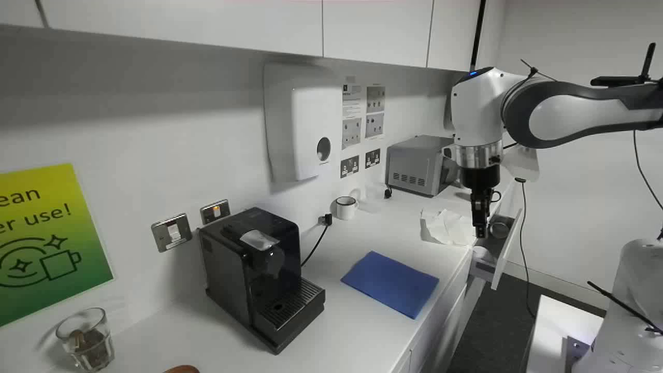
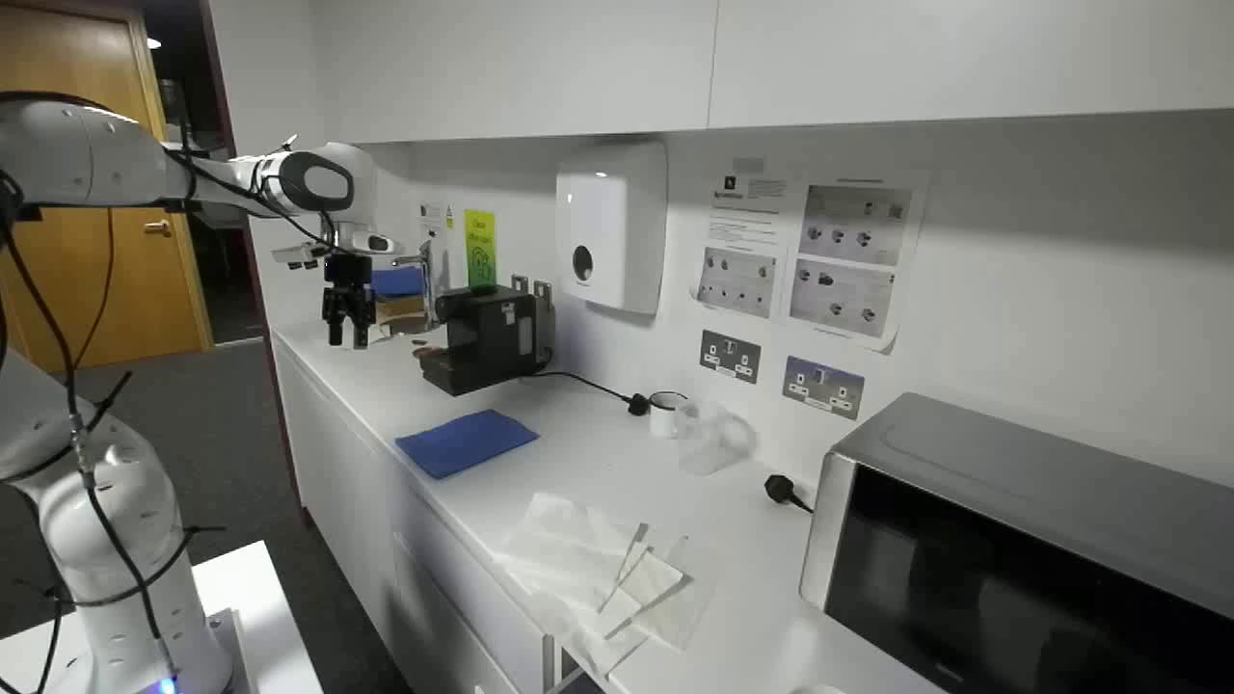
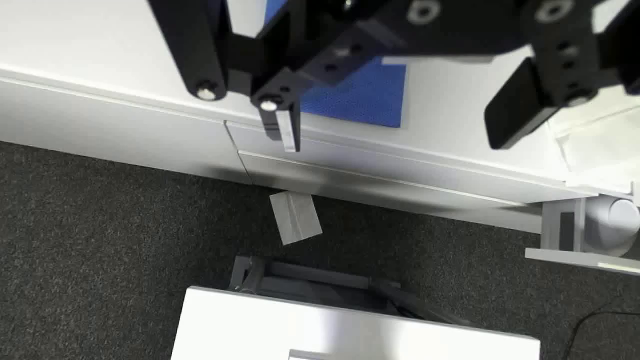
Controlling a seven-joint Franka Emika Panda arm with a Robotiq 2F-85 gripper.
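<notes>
My gripper stands open above the counter's front edge, with nothing between its fingers. In exterior view 2 the gripper (image 2: 350,337) points straight down, well clear of the surface. Flat on the white counter lies a blue cloth (image 2: 466,441); in the wrist view the cloth (image 3: 366,96) shows partly behind the gripper. White paper towels (image 2: 578,555) lie crumpled toward the microwave end, with thin strips or utensils on them. A drawer (image 1: 506,248) below them is pulled out, and a pale round object (image 3: 621,219) sits inside it.
A black coffee machine (image 1: 255,273), a white mug (image 1: 346,207), a clear container (image 2: 706,438) and a microwave (image 1: 419,165) stand along the wall. A glass (image 1: 87,341) is at the near left. Paper (image 3: 296,217) lies on the carpet.
</notes>
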